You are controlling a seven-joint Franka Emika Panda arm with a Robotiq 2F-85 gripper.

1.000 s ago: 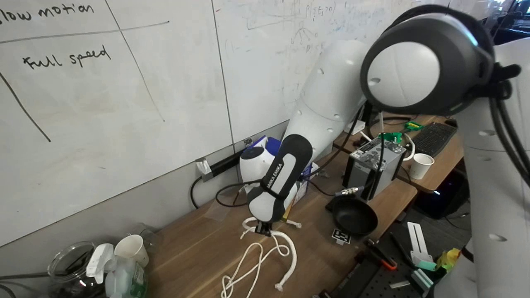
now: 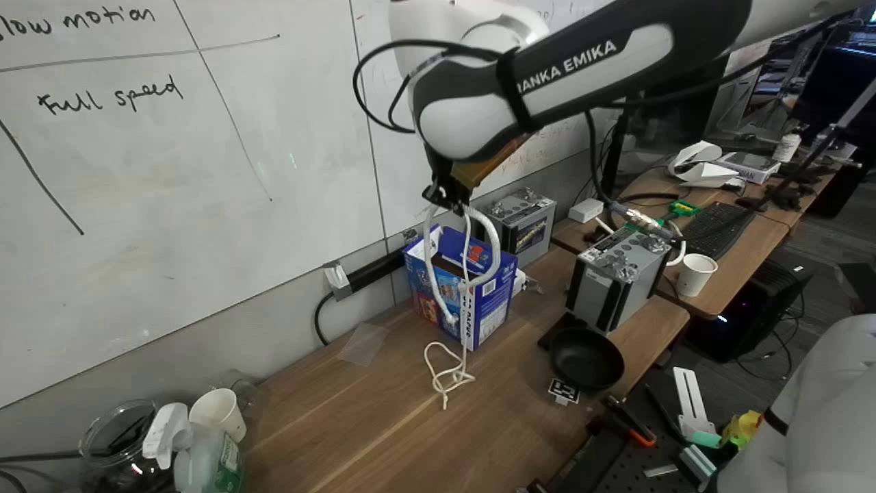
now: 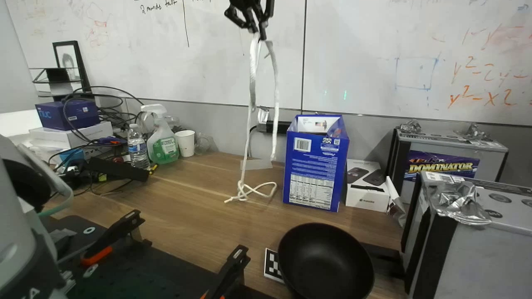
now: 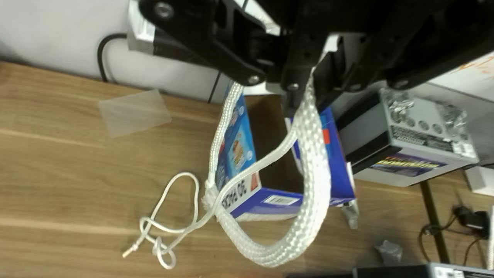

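Observation:
A white braided rope (image 3: 252,74) hangs from my gripper (image 3: 260,35), which is shut on it high above the table. Its thick part makes a loop below the fingers in the wrist view, and a thin cord (image 2: 449,376) trails down to rest in loose coils on the wood. Behind the rope in exterior view 1 stands an open-topped blue box (image 2: 493,316). In exterior view 2 that box (image 3: 311,164) is to the right of the dangling rope, apart from it. From the wrist, the rope (image 4: 312,185) passes across the box's opening.
A black pan (image 3: 326,264) sits near the front edge. Grey batteries (image 2: 620,275) stand at the right, beyond the box. A spray bottle (image 3: 162,137) and paper cup (image 3: 185,143) are by the wall at the left. The table's left-middle surface is mostly clear.
My gripper has risen from low over the table and moved back toward the box, lifting the rope. Most of the rope now hangs in the air; only thin cord stays on the wood.

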